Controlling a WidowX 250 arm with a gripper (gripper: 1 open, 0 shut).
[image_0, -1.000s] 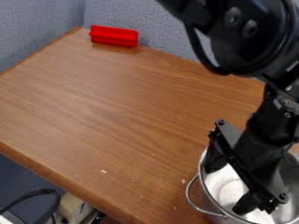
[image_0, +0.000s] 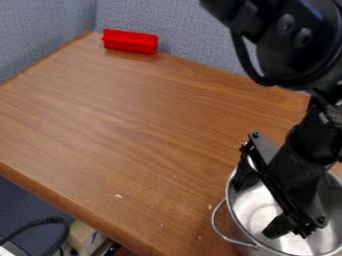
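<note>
My black gripper (image_0: 278, 186) reaches down from the upper right into a silver metal pot (image_0: 241, 226) with a wire handle at the bottom right of the table. The gripper stands open. The pot is empty, its shiny bottom partly hidden by the gripper.
A red rectangular object (image_0: 130, 42) lies at the back left of the wooden table (image_0: 120, 130). The middle of the table is clear. Dark cables (image_0: 40, 225) are at the lower left, off the table.
The arm and gripper have shifted slightly, the upper arm a little higher and to the right. The pot and red rectangular object look unmoved.
</note>
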